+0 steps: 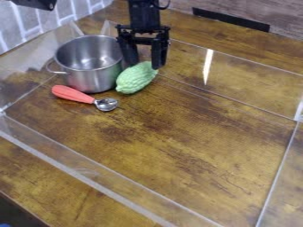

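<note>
My black gripper (143, 55) hangs open from the top of the camera view, its fingers lowered around the far end of a pale green bumpy vegetable (136, 79), just right of a steel pot (87, 62). I cannot tell whether the fingers touch the vegetable. A scoop with a red handle (73, 94) and metal head lies in front of the pot.
The wooden table (190, 142) is clear to the right and in front. Clear panels or edges frame the work area on the left, front and right. A white brick-patterned wall stands at the back left.
</note>
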